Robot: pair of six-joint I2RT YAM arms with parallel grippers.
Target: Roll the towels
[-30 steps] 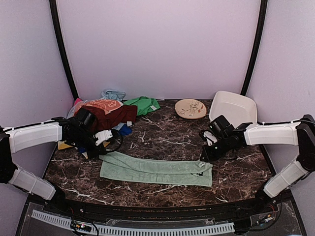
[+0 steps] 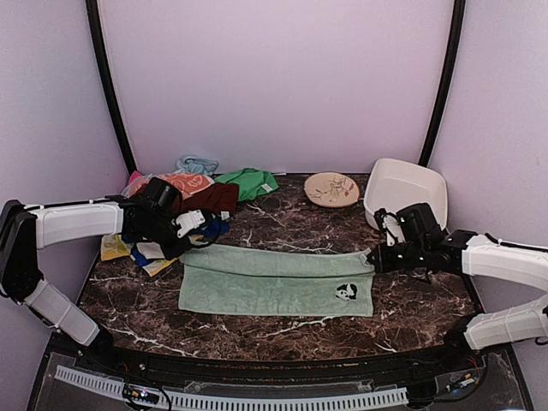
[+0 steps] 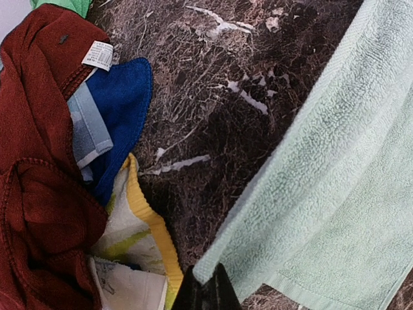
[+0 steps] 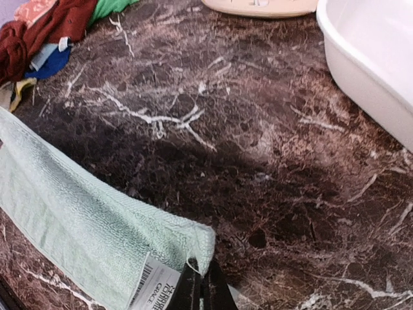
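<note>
A pale mint towel [image 2: 274, 291] with a panda motif lies across the front of the marble table, its back edge doubled into a band. My left gripper [image 2: 187, 246] is shut on that edge at the left end; in the left wrist view the terry fabric [image 3: 303, 155] runs up from its fingertips. My right gripper [image 2: 377, 261] is shut on the right corner, where a white label [image 4: 151, 284] hangs beside the fingers in the right wrist view.
A pile of coloured cloths [image 2: 223, 199] fills the back left. A round patterned board [image 2: 332, 190] and a white bin [image 2: 407, 175] stand at the back right. The middle behind the towel is clear.
Both grippers moved back with the towel's edge, spreading it out, over the last second. The panda motif now shows.
</note>
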